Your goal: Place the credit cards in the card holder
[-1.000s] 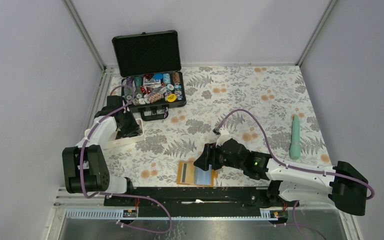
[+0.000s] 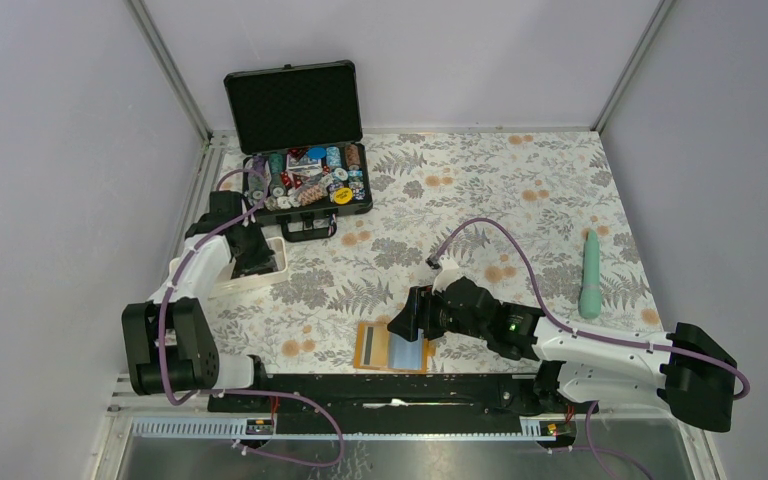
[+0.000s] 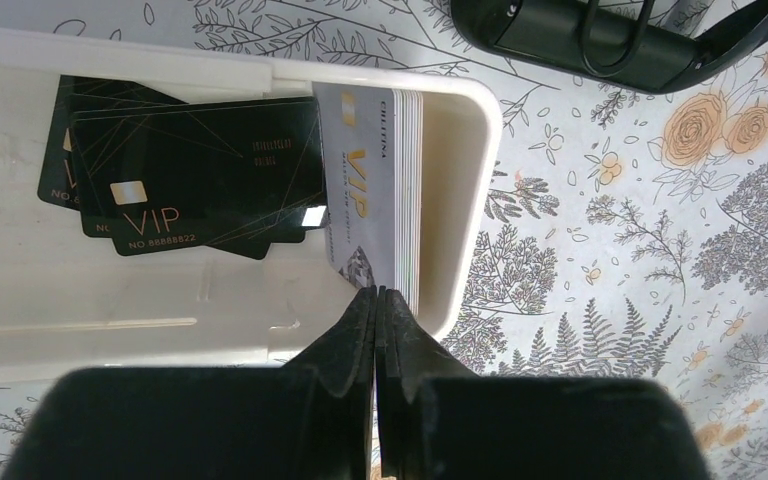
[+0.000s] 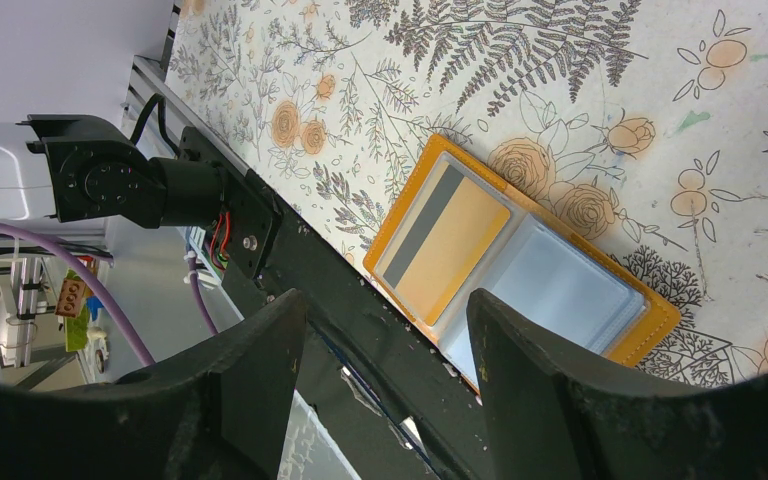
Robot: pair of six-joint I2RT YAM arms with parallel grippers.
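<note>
In the left wrist view, a stack of silver VIP cards (image 3: 362,170) leans against the right end of a white tray (image 3: 110,310). Several black VIP cards (image 3: 200,170) lie fanned out to its left. My left gripper is shut with nothing between its fingers; its tips meet at the stack's near lower end, and the stack lies outside them. The card holder (image 4: 520,255), orange-edged with clear pockets, lies spread on the table in the right wrist view. Above it my right gripper stands open and empty.
An open black case (image 2: 305,185) of poker chips stands behind the tray, its handle (image 3: 590,40) near the tray's corner. A green tapered object (image 2: 590,275) lies at the far right. The table's middle is bare.
My left gripper has shifted slightly left over the tray. Its fingers closed at the near end of the silver VIP stack and caught none of the cards. The cards remain in the tray. The right arm is practically still.
</note>
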